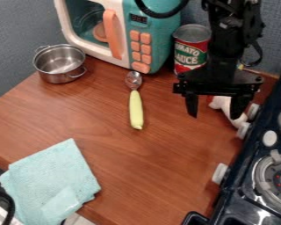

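My black gripper [213,105] hangs at the back right of the wooden counter, just in front of the sauce can [191,48], with its fingers pointing down. Behind and beneath it, a white object [221,103] is partly hidden. Whether anything sits between the fingers I cannot make out. A corn cob [136,110] lies in the middle with a metal spoon-like item [133,81] at its upper end.
A steel pot [60,67] stands at the back left, beside a teal toy microwave [149,35]. A pale blue cloth [49,183] lies at the front left. A black stove [255,187] fills the right edge. The middle front is clear.
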